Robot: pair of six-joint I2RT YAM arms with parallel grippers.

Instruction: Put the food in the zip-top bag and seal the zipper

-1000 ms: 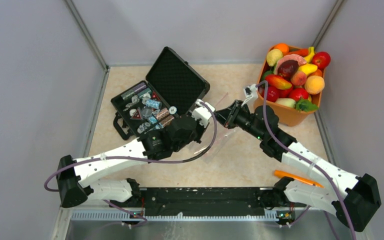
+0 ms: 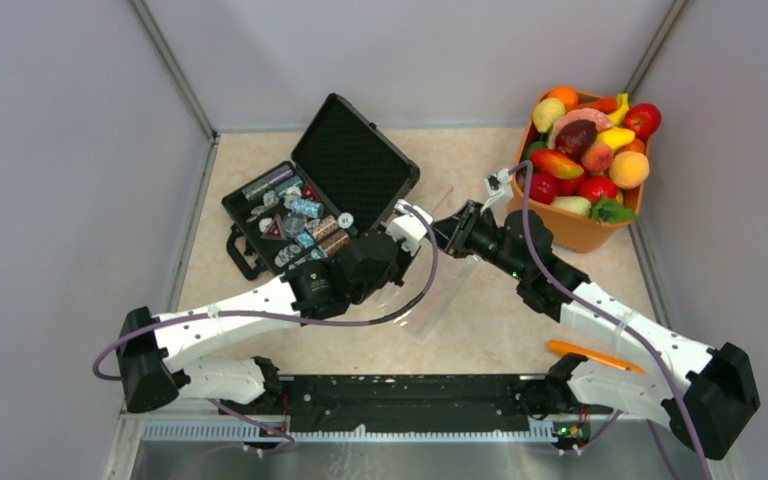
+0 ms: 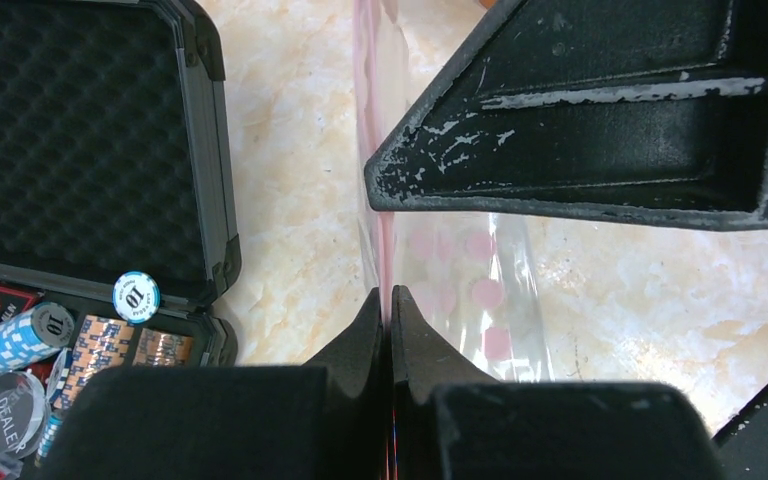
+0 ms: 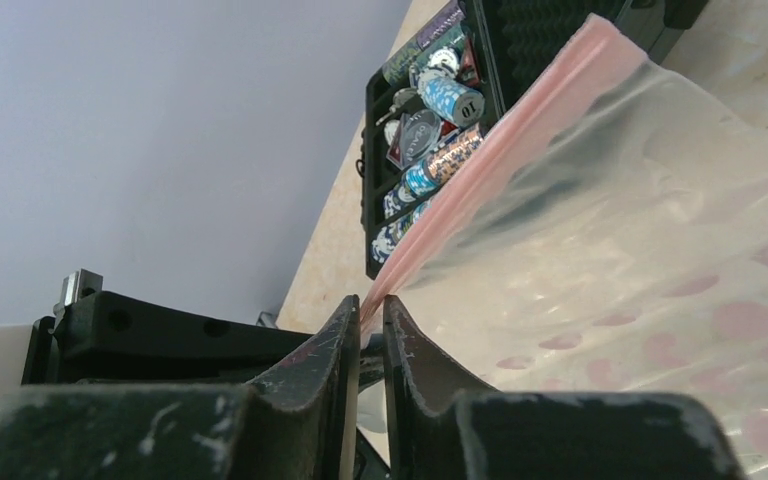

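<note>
The clear zip top bag (image 2: 430,300) with pink zipper strip and pink dots hangs upright between both grippers over the middle of the table. My left gripper is shut on the zipper strip (image 3: 385,250), seen edge-on. My right gripper is at the strip's near end in the right wrist view, its fingers close around it; whether they are fully shut is hard to tell. The food (image 2: 585,160), fruit, vegetables and meat, fills an orange basket (image 2: 580,232) at the back right.
An open black case (image 2: 355,160) of poker chips lies at the back left. An orange stick-like object (image 2: 595,358) lies at the front right. Walls enclose the table (image 2: 220,220) at back and sides.
Both arms have shifted only slightly around the bag over the last second; the left wrist sits a little further right than a second ago.
</note>
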